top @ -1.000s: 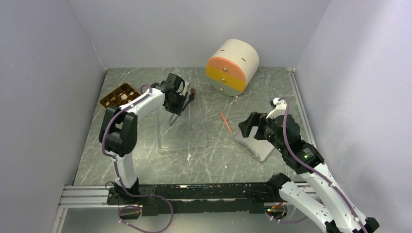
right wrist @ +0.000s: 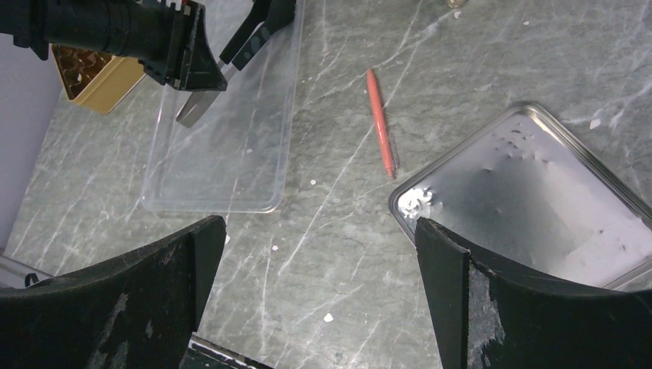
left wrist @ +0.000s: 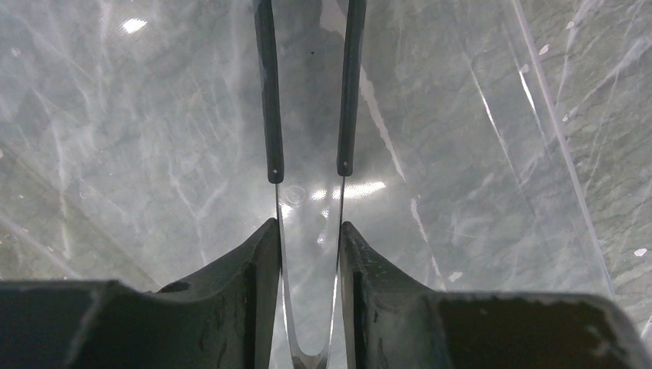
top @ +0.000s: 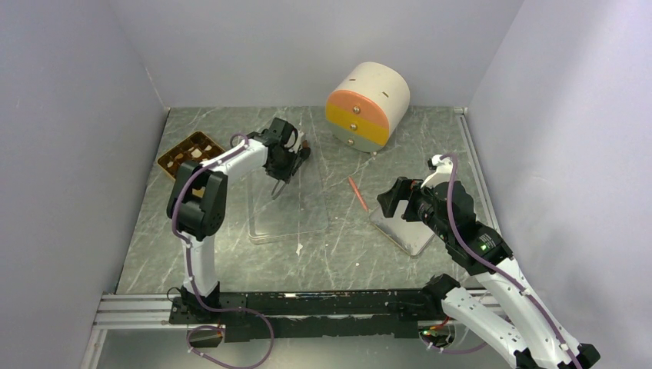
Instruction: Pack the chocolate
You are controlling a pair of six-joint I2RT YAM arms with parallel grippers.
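My left gripper [top: 286, 165] is shut on metal tongs [left wrist: 330, 307] with dark grip pads [left wrist: 350, 100], held over the clear plastic lid [left wrist: 461, 200]. In the top view a small brown piece, probably chocolate, appears by the tongs' far end, largely hidden by dark parts. A gold box with brown compartments [top: 184, 154] lies at the back left, partly behind the left arm. My right gripper is open with nothing between its fingers, above the table near the silver tray [right wrist: 523, 200].
A red pen-like stick [right wrist: 380, 123] lies between lid and tray. A rounded cabinet with coloured drawers [top: 367, 104] stands at the back. The front middle of the marble table [top: 346, 261] is mostly clear; walls enclose the sides and back.
My left arm and gripper have shifted slightly to the right with the tongs. The right arm looks unmoved.
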